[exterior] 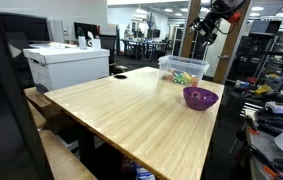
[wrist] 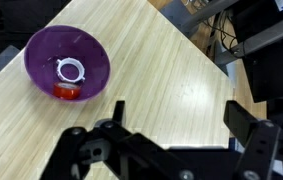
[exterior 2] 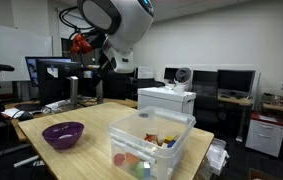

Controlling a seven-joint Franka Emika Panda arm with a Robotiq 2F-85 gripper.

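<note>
High above the table, my gripper stands open, with nothing between its widely parted fingers in the wrist view. The same gripper (exterior: pixel 210 30) hangs at the upper right of exterior view 1, well clear of everything on the table. A purple bowl (exterior: pixel 201 98) rests near the table's right edge; exterior view 2 has this bowl (exterior 2: pixel 63 136) at the left. Inside it, the wrist view shows a white ring (wrist: pixel 60 70) and a small red-orange object (wrist: pixel 67 91).
A clear plastic bin (exterior 2: pixel 126 140) holding several colourful items stands on the table near the bowl. Much of the wooden tabletop (exterior: pixel 131 105) is bare. A round black cable hole sits toward its far side. Monitors and a white cabinet (exterior: pixel 71 70) stand beyond.
</note>
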